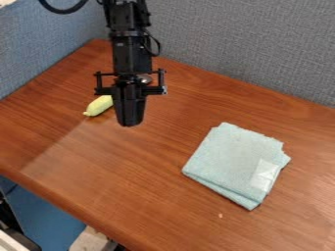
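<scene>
The black gripper point(129, 116) hangs above the left-middle of the wooden table, pointing down; whether its fingers are open or shut is hard to tell. Behind it, at the left, lies a pale yellow-green object point(98, 106), partly hidden by the gripper. A folded light blue-grey cloth point(233, 164) with a pale patch lies flat on the right side of the table, apart from the gripper.
The wooden table point(118, 181) is clear across its middle and front. Grey padded walls point(249, 44) stand at the back and left. Beyond the front-left edge show a blue floor and some hardware.
</scene>
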